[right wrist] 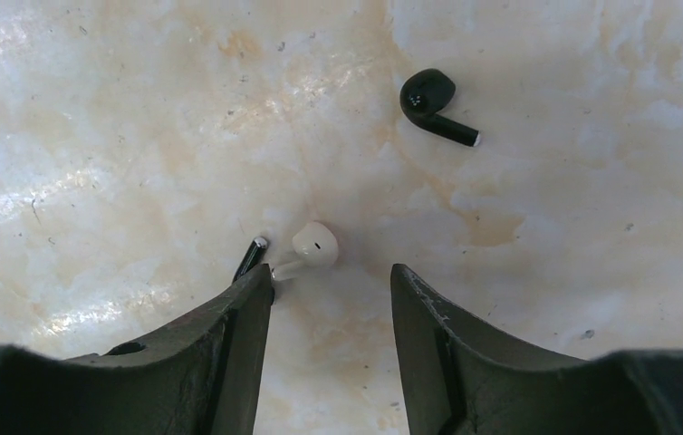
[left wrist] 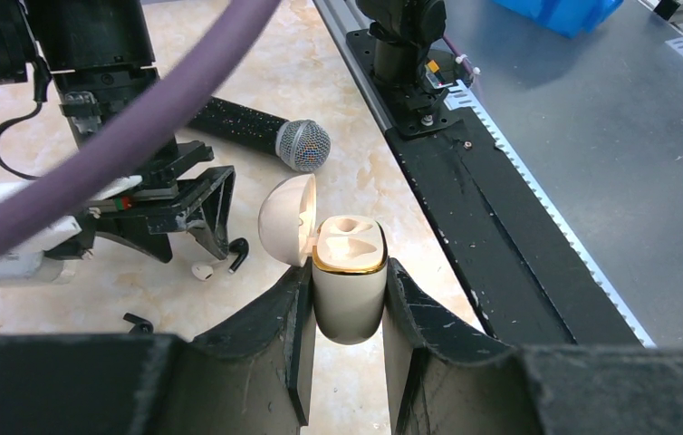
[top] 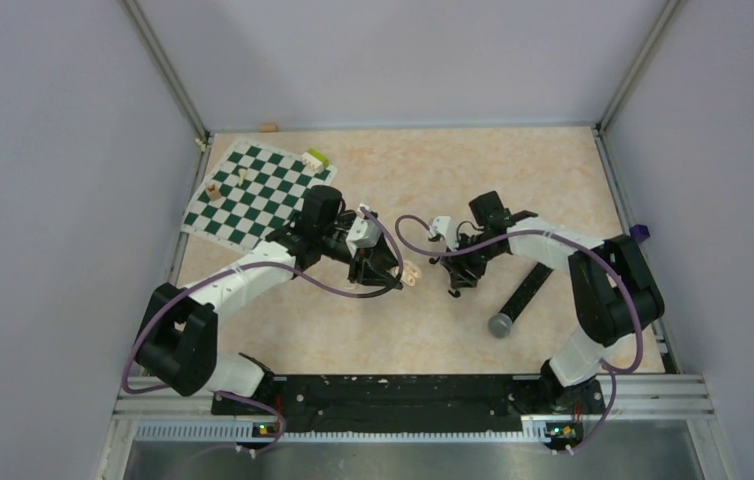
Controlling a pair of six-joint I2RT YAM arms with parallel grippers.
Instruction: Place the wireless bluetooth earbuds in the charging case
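Observation:
My left gripper is shut on the white charging case point(left wrist: 349, 304); its lid point(left wrist: 285, 220) stands open and two empty-looking hollows face up. Over the table, my right gripper is part open, its fingers apart with nothing held between them. Beyond its fingertips lies a white earbud point(right wrist: 317, 245), toward the left finger. Partly behind that finger is a black earbud point(right wrist: 251, 256), close to the white one's stem. Another black earbud point(right wrist: 428, 93) lies alone farther off in the right wrist view.
A black microphone point(top: 525, 300) lies right of the right gripper. On the left, a green chequered board point(top: 258, 195) carries small items, with a green-and-white block point(top: 315, 159) at its corner. The table's front middle is clear.

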